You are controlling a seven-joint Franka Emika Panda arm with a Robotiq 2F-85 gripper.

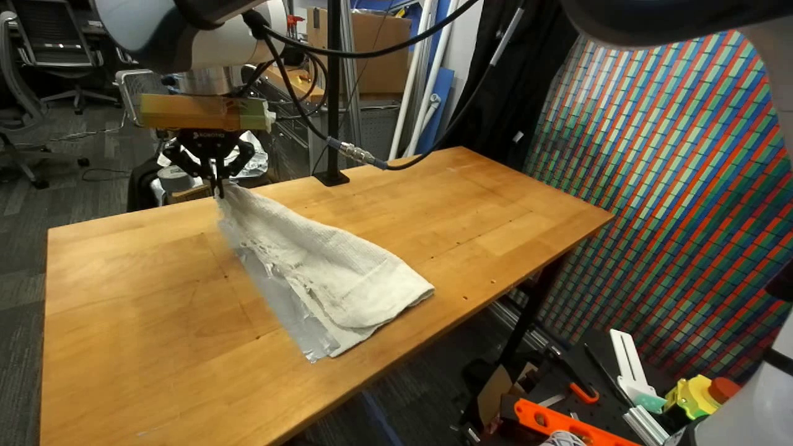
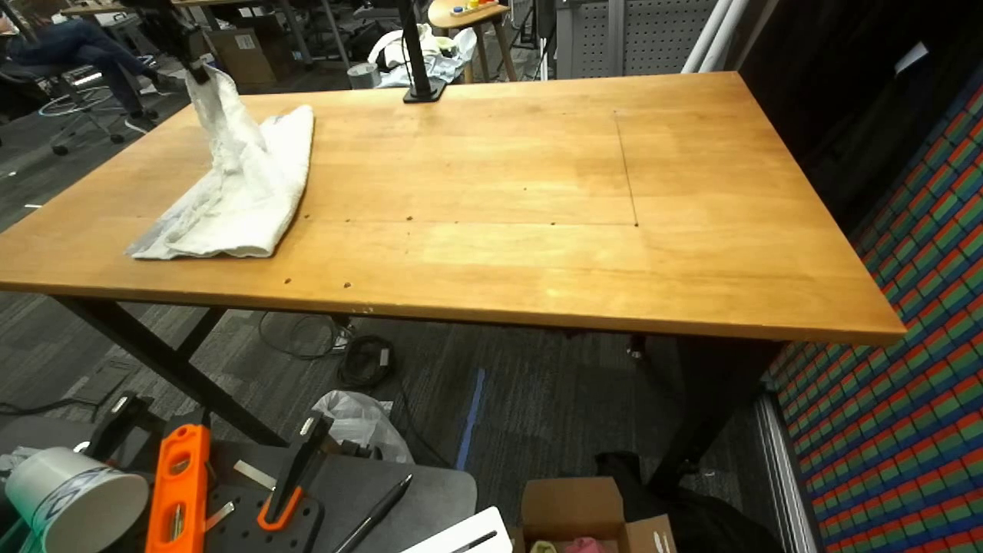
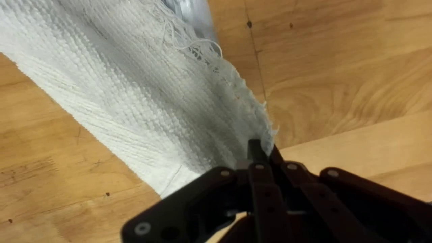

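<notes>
A white frayed towel lies partly on the wooden table, one corner pulled up to my gripper near the far edge. In the wrist view the gripper is shut on the edge of this towel, whose cloth runs between the fingertips. The towel rises in a slanting fold to the gripper at the upper left of the second exterior view, while its near part rests flat. Along the towel's left side a grey strip of tape shows on the table, partly covered by the cloth.
The wooden table is otherwise bare, with wide free room to the right of the towel. A black post stands at its far edge, and a cable hangs from the arm above the table.
</notes>
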